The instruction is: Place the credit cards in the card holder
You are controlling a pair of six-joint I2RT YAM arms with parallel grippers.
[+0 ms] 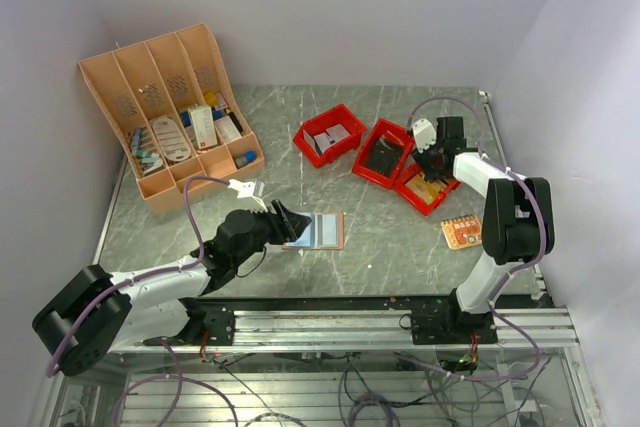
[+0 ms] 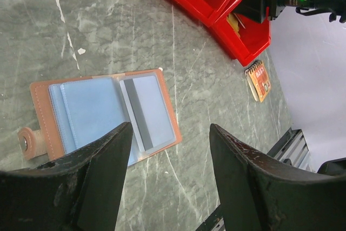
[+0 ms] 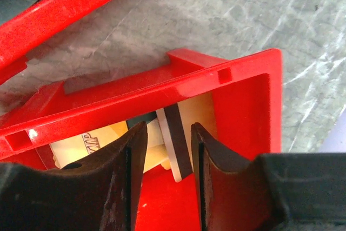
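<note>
My right gripper is open, low over the right red box (image 3: 246, 112), its fingers around the top of a dark-striped card (image 3: 178, 144) among yellow cards (image 3: 81, 150); whether it touches them I cannot tell. An open card holder (image 2: 146, 112) with clear and blue sleeves lies front centre on the table, below my left gripper, which is open with nothing between its fingers.
Two more red boxes (image 1: 358, 162) (image 1: 315, 158) stand behind, one with dark items. A tan organiser (image 1: 105, 77) fills the back left. An orange notebook (image 1: 462, 231) lies at right. The table centre is mostly clear.
</note>
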